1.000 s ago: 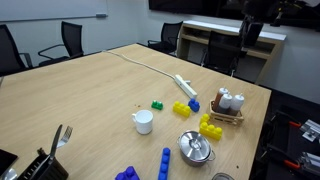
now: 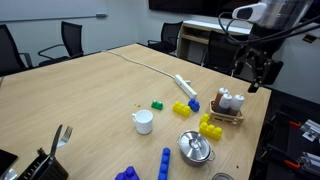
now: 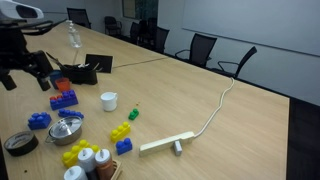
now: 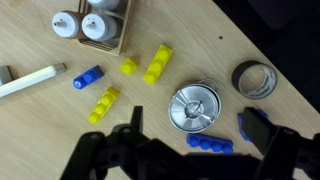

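My gripper is open, its dark fingers spread at the lower edge of the wrist view with nothing between them. In exterior view 1 the gripper (image 2: 252, 78) hangs in the air at the upper right, above the table. A silver lidded pot (image 2: 195, 148) stands on the table; the wrist view shows the pot (image 4: 194, 107) from above, beyond and between the fingers. Yellow blocks (image 4: 158, 63) and blue blocks (image 4: 210, 143) lie around it. A wooden rack (image 2: 227, 118) holds several white-capped bottles.
A roll of black tape (image 4: 254, 79) lies near the pot. The white mug (image 2: 143, 121), a green block (image 2: 157, 105) and a black container with a fork (image 2: 48, 165) stand farther off. A white power strip (image 3: 167, 144) trails its cord. Much of the far table is bare.
Compared with a second ago, the arm and gripper appear lower in exterior view 1. The objects on the table have stayed in place.
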